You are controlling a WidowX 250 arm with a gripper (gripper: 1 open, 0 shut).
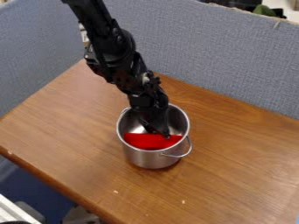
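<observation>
A steel pot point(146, 157) with a wire handle stands on the wooden table, with red material point(147, 141) inside it. My black gripper point(158, 129) reaches down from the top left into the pot, its tip low inside above the red. Its fingers are dark against the shadowed interior, so whether anything is between them does not show.
The wooden table point(243, 162) has clear room left and right of the pot. Grey padded walls point(228, 70) border the back and left, and the table ends at the lower left.
</observation>
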